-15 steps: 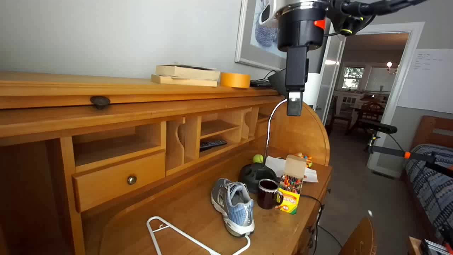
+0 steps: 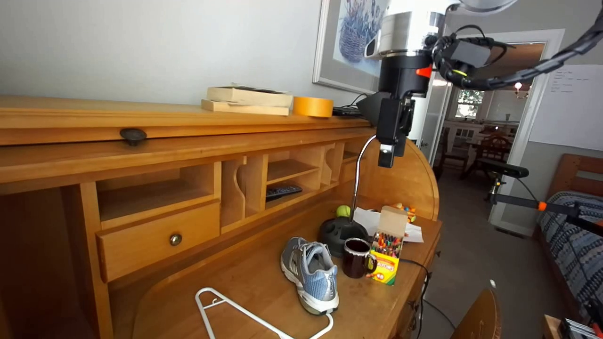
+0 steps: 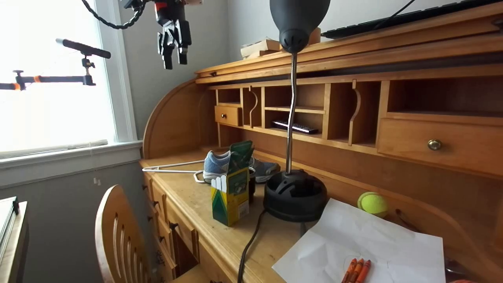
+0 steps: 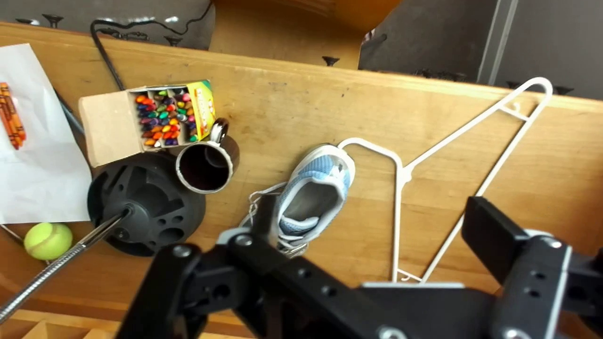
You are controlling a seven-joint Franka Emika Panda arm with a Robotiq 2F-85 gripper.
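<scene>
High above the desk hangs my gripper (image 3: 175, 65), its two fingers apart and nothing between them. Below it in the wrist view, a blue and grey shoe (image 4: 316, 195) rests on the desk, its toe partly hidden by a finger. One end of a white hanger (image 4: 396, 226) touches the shoe's heel. A dark mug (image 4: 206, 166) stands between the shoe and an open yellow crayon box (image 4: 164, 118) full of crayons. Several orange crayons (image 4: 11, 116) lie on a sheet of white paper (image 4: 45, 169). A tennis ball (image 4: 48, 241) sits by the paper.
A black lamp (image 3: 296, 195) rises from the desk on a thin neck, its cord running over the front edge. Cubbyholes line the back, one with a remote (image 2: 282, 192). Books (image 2: 248, 97) and orange tape (image 2: 312, 107) lie on top. A chair (image 3: 113, 236) stands in front.
My gripper has turned, so both fingers now show in exterior view 1, and the arm above sits a little lower. Nothing on the desk has moved.
</scene>
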